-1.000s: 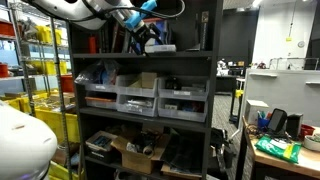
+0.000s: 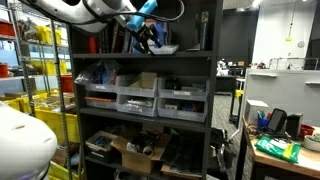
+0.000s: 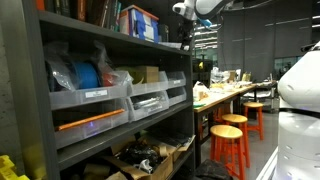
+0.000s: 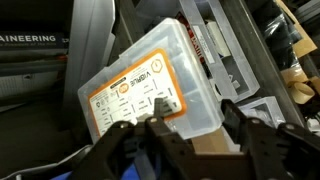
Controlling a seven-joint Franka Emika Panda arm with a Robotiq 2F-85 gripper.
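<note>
A clear plastic box (image 4: 145, 85) with an orange-bordered white label fills the middle of the wrist view. It sits on the upper shelf, where it shows as a pale shape (image 2: 163, 49) beside the gripper in exterior view 1. My gripper is part open over the box's near end, one finger on each side of that end. Whether the fingers touch the box cannot be told. From exterior view 2, the gripper (image 3: 185, 13) hangs in front of the top shelf at its far end.
Books (image 4: 88, 20) stand beside the box on the same shelf. Under it, clear bins (image 2: 136, 102) line the middle shelf of the dark rack. A cardboard box (image 2: 138, 157) lies lower down. To the right is a worktable (image 2: 280, 162) with tools.
My gripper has come slightly lower, toward the pale box on the upper shelf. The bins and the shelf have not moved.
</note>
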